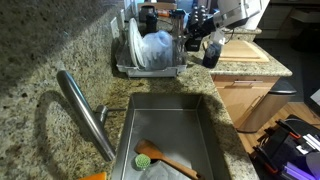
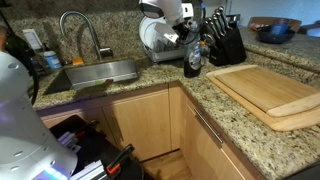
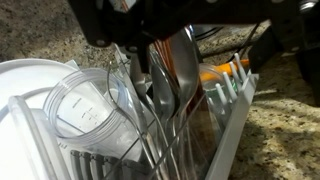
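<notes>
My gripper is open above the utensil holder at the end of the dish rack, its dark fingers apart at the top left and right of the wrist view. Between and below them stand several metal spoons (image 3: pixel 163 95) and other utensils, upright in the clear holder (image 3: pixel 205 125). An orange handle (image 3: pixel 212 73) shows among them. I cannot tell whether a finger touches any utensil. In exterior view 1 the gripper (image 1: pixel 193 42) hangs at the right end of the dish rack (image 1: pixel 150 71).
White plates and a clear container (image 3: pixel 85 112) fill the rack beside the utensils. A dark bottle (image 1: pixel 212 50) stands close to the arm on the right. Beyond are a knife block (image 2: pixel 225 42) and wooden cutting boards (image 2: pixel 265 90). The sink (image 1: pixel 165 105) holds a wooden spatula (image 1: pixel 170 158).
</notes>
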